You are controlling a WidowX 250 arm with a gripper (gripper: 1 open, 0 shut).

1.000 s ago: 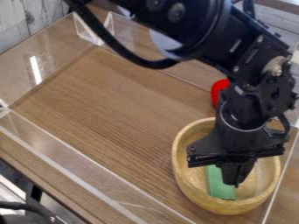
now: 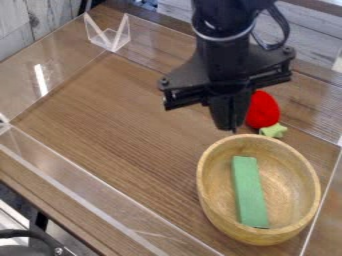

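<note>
My gripper [image 2: 221, 100] is raised over the table, above and behind a wooden bowl [image 2: 294, 205]; its dark housing fills the upper middle of the view, and whether the fingers are open or shut is hard to make out. A green block [image 2: 249, 190] lies lengthwise inside the bowl. A red object [image 2: 263, 108] with a small green part sits behind the bowl, partly hidden by the gripper.
A clear plastic container [image 2: 108, 30] stands at the back left. The wooden table [image 2: 94, 130] is bare across the left and middle. The table's edge runs along the lower left.
My gripper has risen out of the bowl and moved back, away from it, uncovering the green block, which lies in the bowl.
</note>
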